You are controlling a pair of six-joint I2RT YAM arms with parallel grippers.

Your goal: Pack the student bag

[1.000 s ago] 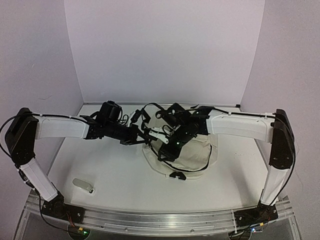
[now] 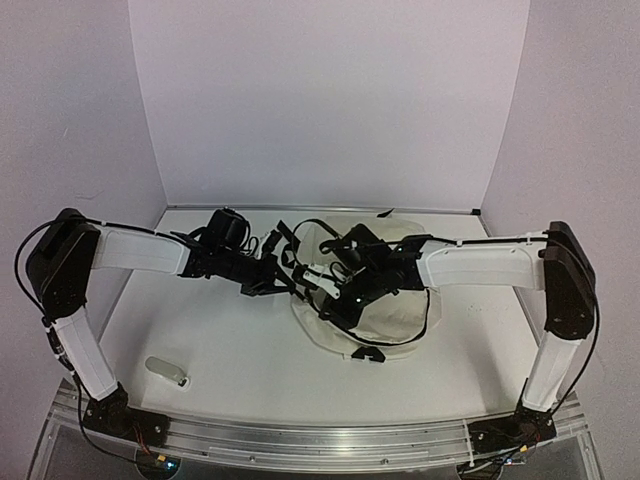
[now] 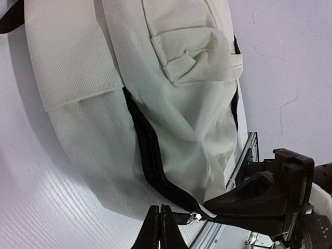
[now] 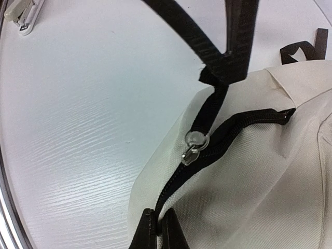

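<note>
The cream bag (image 2: 405, 315) lies on the table with a curved black zipper (image 3: 150, 150) along its side. My left gripper (image 2: 297, 290) is shut on the black pull strap (image 4: 210, 106), which hangs from the silver zipper slider (image 4: 193, 148). In the right wrist view, my right gripper is shut on the bag's edge at the zipper line, a little below the slider. Zipper tape shows on the bag side of the slider, up to its end (image 4: 287, 115). The bag's contents are hidden.
A pale stapler (image 2: 167, 371) lies alone at the front left of the table. A black strap (image 4: 306, 52) sticks out beyond the bag. Bare table (image 2: 220, 340) extends left of the bag, with walls on the sides and back.
Both arms have shifted slightly to the right in the top view, and the bag has slid a little the same way. The stapler has stayed put.
</note>
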